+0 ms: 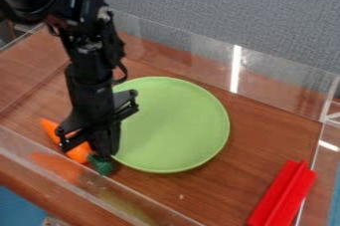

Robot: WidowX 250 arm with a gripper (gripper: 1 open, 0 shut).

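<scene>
My black gripper is low at the left, just left of the green plate, over an orange carrot with a green top. The carrot lies beside the plate along the clear front wall. The fingertips are dark and overlap the carrot in view, so whether anything is between them is hard to see.
A red block-like object lies at the front right. Clear walls edge the wooden surface. The wood between plate and red object is bare.
</scene>
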